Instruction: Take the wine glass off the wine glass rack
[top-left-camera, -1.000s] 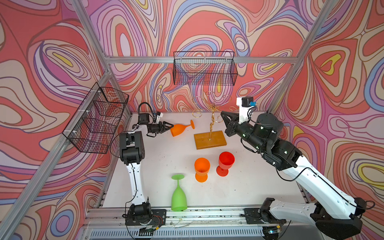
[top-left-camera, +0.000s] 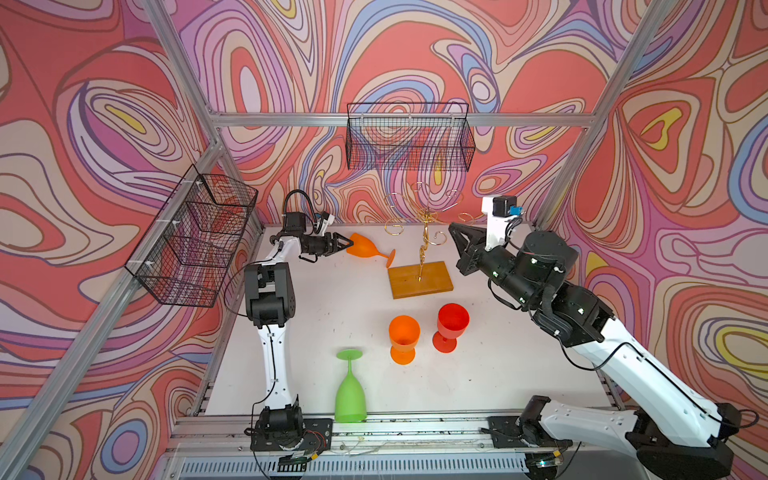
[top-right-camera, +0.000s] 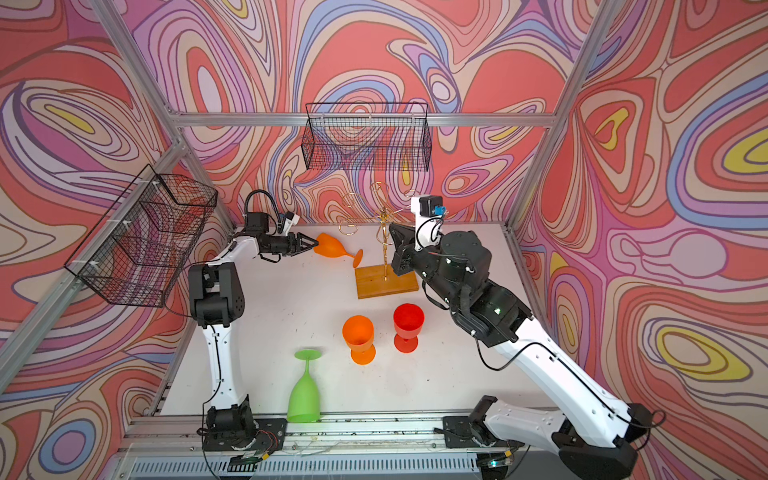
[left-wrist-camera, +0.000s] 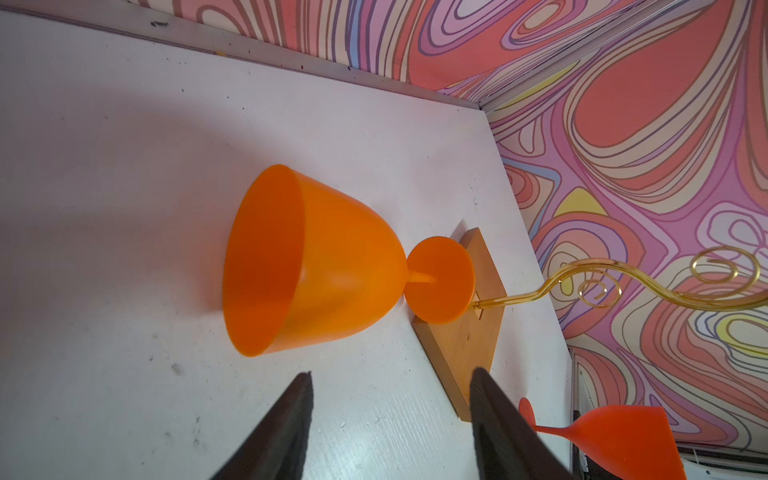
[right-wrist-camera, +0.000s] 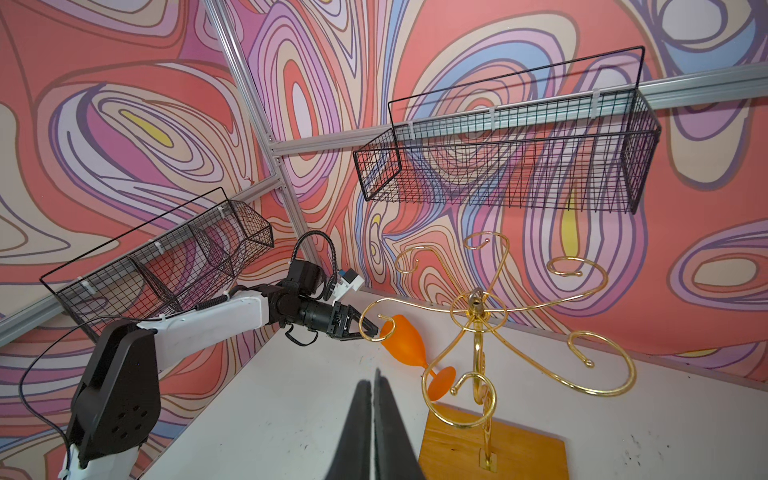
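Observation:
The gold wine glass rack (top-left-camera: 425, 232) with its wooden base (top-left-camera: 420, 280) stands at the back middle; its curled arms carry no glass. One orange wine glass (left-wrist-camera: 336, 256) lies on its side left of the base, foot toward the rack. My left gripper is open; that glass's bowl lies beyond its fingers (left-wrist-camera: 280, 436), not between them. Upright in front of the rack are another orange glass (top-left-camera: 404, 329) and a red glass (top-left-camera: 453, 320). A green glass (top-left-camera: 349, 396) lies at the front edge. Right of the rack, my right gripper is shut, nothing between its fingers.
A black wire basket (top-left-camera: 409, 144) hangs on the back rail, another (top-left-camera: 196, 240) on the left side. Bare white table (top-left-camera: 320, 312) lies between the left arm and the upright glasses. The right arm (top-left-camera: 560, 296) reaches over the table's right side.
The lying orange glass has turned, its foot swinging toward the front. My left gripper went right and toward the back. The green glass has rolled left. The right arm shifted slightly right.

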